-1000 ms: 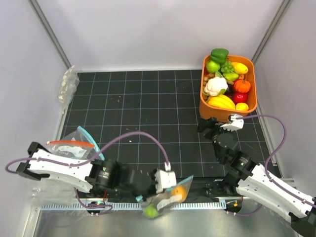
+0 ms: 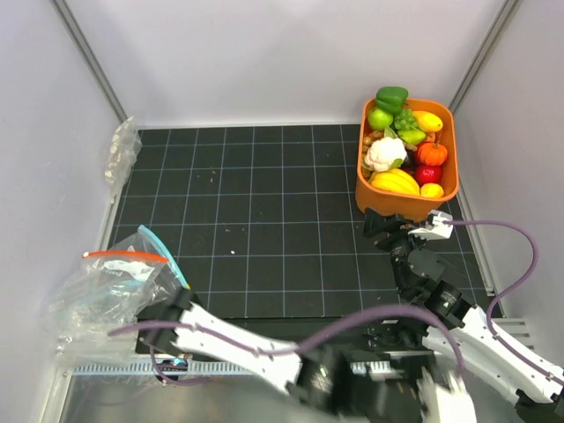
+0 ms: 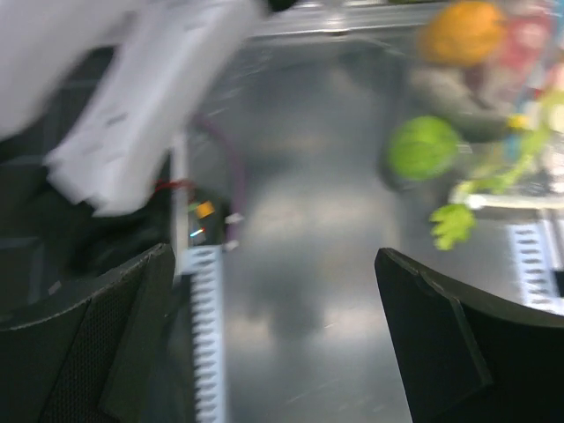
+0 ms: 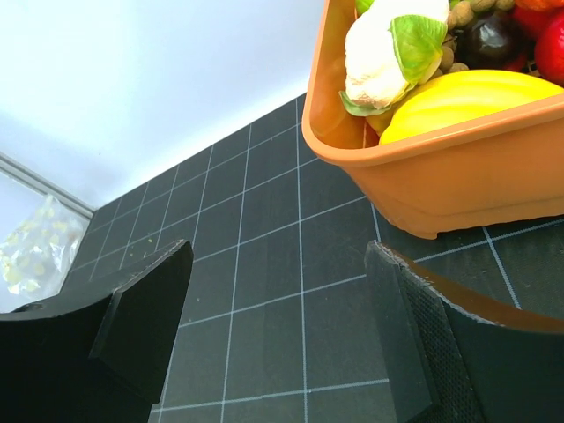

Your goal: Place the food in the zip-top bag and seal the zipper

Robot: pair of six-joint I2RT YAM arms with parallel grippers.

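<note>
In the blurred left wrist view my left gripper is open with nothing between its fingers. To the right in that view a clear bag with food (image 3: 489, 97) lies on the grey surface; an orange item (image 3: 463, 33), a round green one (image 3: 423, 148) and a leafy green piece (image 3: 453, 226) show. How its zipper stands cannot be told. My right gripper is part open and empty, in front of the orange bin (image 4: 441, 189). In the top view, that bin holds a cauliflower (image 2: 385, 154), bananas (image 2: 397, 182) and other produce.
Empty zip bags with an orange zipper (image 2: 125, 255) and a blue zipper (image 2: 165, 256) lie at the front left. Another clear bag (image 2: 123, 154) sits by the left wall. The gridded black mat (image 2: 251, 220) is clear in the middle.
The left arm has swung right and toward the front edge; the food bag it carried is out of sight in the top view. The right gripper has shifted slightly right.
</note>
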